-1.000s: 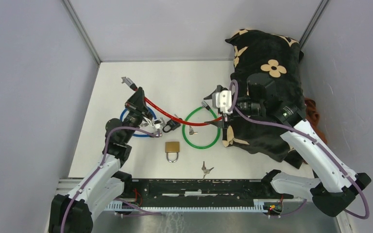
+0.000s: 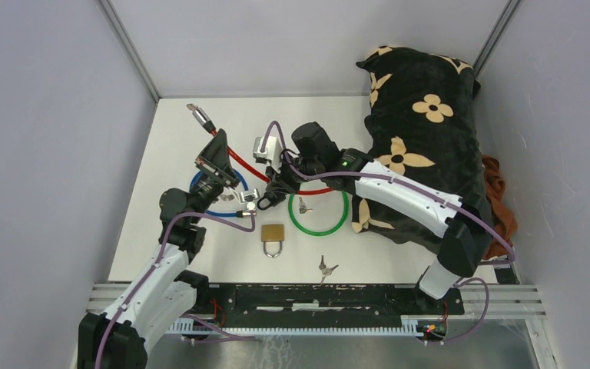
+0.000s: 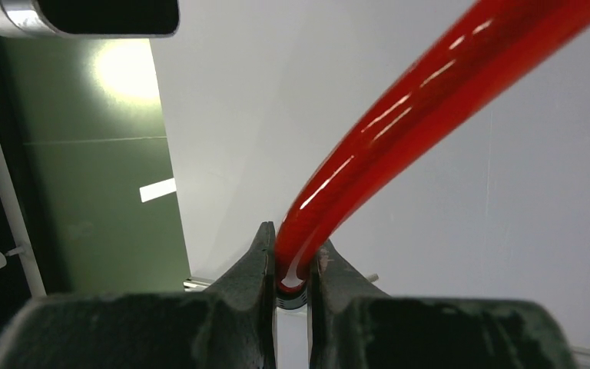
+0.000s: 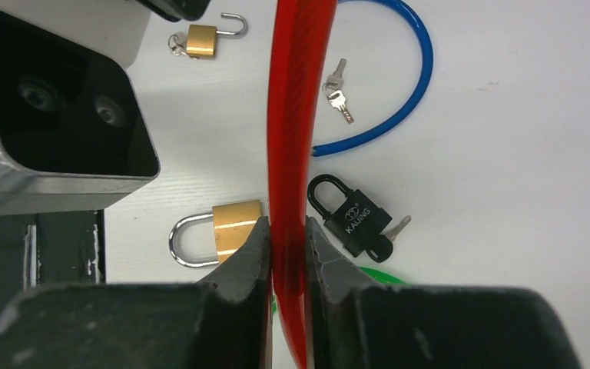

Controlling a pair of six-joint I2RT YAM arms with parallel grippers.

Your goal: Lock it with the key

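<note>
My left gripper is shut on the red cable lock (image 3: 399,123), whose metal end with a key points up-left in the top view. My right gripper has its fingers round the red hose's middle; whether they are fully closed on it I cannot tell. Below lie a black padlock (image 4: 353,219) with a key in it, a large brass padlock (image 2: 273,232), a small brass padlock (image 4: 201,42) and the blue cable lock (image 4: 369,137).
A green cable lock (image 2: 319,233) and loose keys (image 2: 324,270) lie on the white board (image 2: 161,254). A dark cushion (image 2: 438,138) fills the right side, with wall panels around.
My right arm has moved left along the red hose, to above the black padlock. The hose's left end has shifted slightly up-left with my left gripper.
</note>
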